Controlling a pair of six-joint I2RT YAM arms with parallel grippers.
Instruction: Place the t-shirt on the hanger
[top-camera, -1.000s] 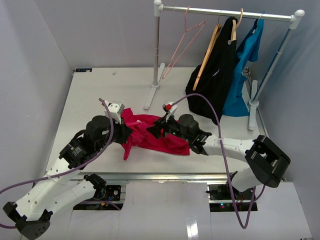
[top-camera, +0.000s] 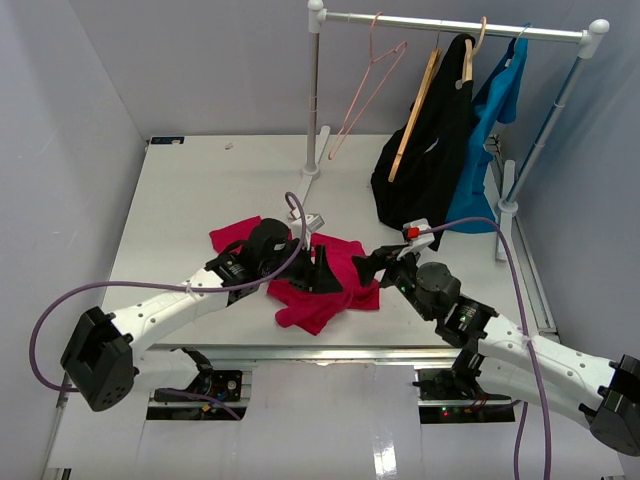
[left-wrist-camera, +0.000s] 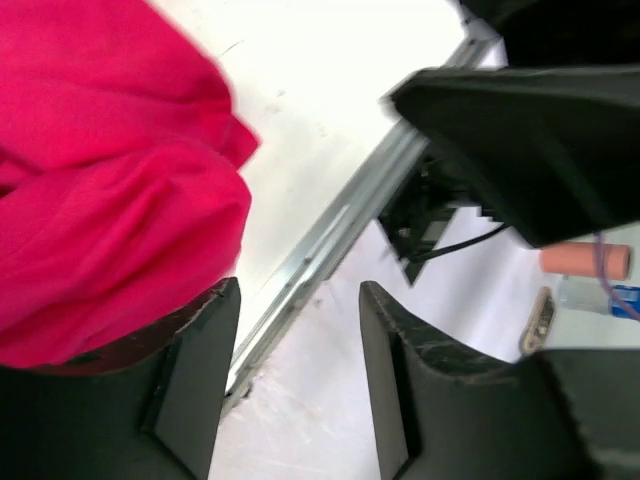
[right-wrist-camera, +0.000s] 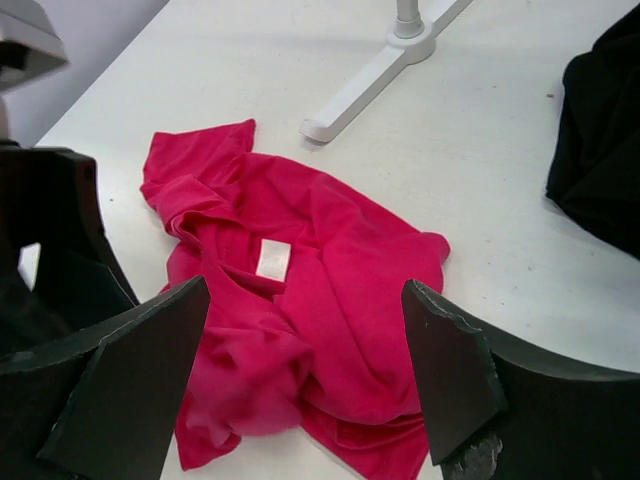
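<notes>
The red t-shirt (top-camera: 345, 260) lies crumpled on the white table, with a small pale label (right-wrist-camera: 273, 259) showing in the right wrist view. My left gripper hovers over the shirt's near part, its fingers apart with nothing between them. My right gripper is above the shirt from the right, open and empty, its fingers spread. A pink hanger (top-camera: 350, 110) and a wooden hanger (top-camera: 415, 115) hang empty on the rail (top-camera: 360, 18).
A black garment (top-camera: 420, 190) and a blue one (top-camera: 480, 150) hang at the back right, reaching the table. The rack's foot (top-camera: 305, 185) stands behind the shirt. The table's left area is clear.
My left gripper has moved right over the shirt, and my right arm has shifted right. The shirt now lies spread farther to the left.
</notes>
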